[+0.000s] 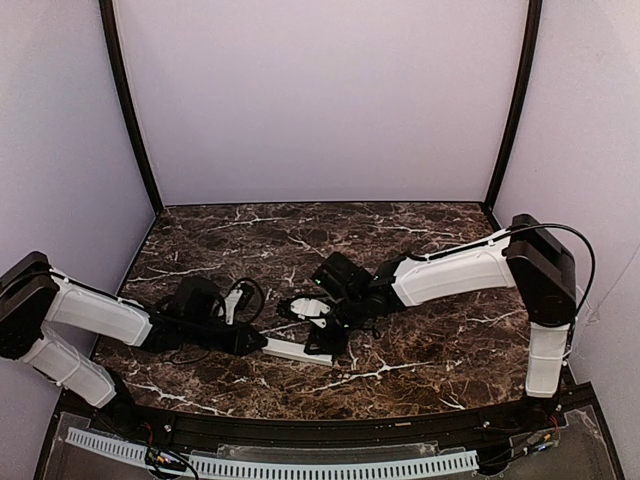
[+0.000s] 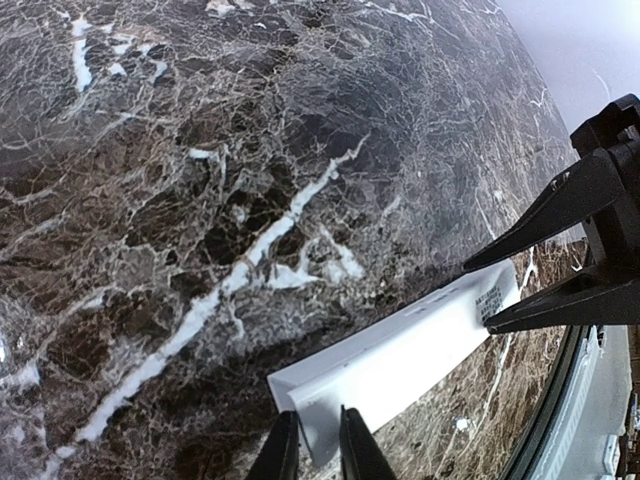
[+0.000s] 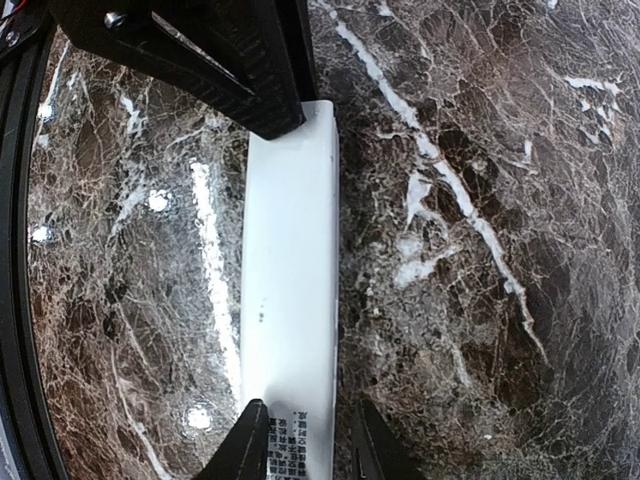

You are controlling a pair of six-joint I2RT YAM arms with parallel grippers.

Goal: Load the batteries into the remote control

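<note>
A white remote control (image 1: 285, 349) lies on the marble table between the grippers, seen lengthwise in the left wrist view (image 2: 390, 360) and the right wrist view (image 3: 290, 250), with printed text at one end. My left gripper (image 1: 250, 338) is at its left end; its fingertips reach the end face at the bottom of the left wrist view. My right gripper (image 1: 322, 342) is over the printed end, its fingertips low in the right wrist view. Both look part open; whether either grips the remote is unclear. No batteries are clearly visible.
The dark marble table (image 1: 330, 230) is clear behind the arms and to the right. White walls surround it on the back and sides. A dark rail and perforated strip run along the front edge.
</note>
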